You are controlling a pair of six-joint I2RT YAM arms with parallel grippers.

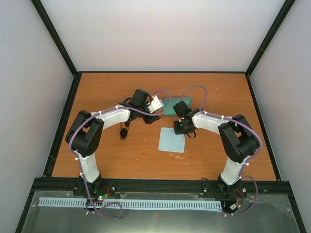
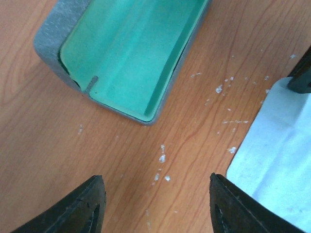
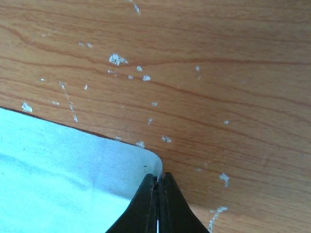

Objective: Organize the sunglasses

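Observation:
A light blue cloth (image 1: 171, 141) lies on the table; my right gripper is shut on its corner, seen in the right wrist view. My left gripper stands part open with nothing between its fingers, above bare wood between the green case and the cloth. The open green case (image 2: 126, 58) lies behind the cloth. Dark sunglasses (image 1: 124, 133) lie left of the cloth, partly hidden under the left arm.
The wooden table is clear along its front and at the back left. The dark right gripper body reaches into the left wrist view's right edge, at the cloth.

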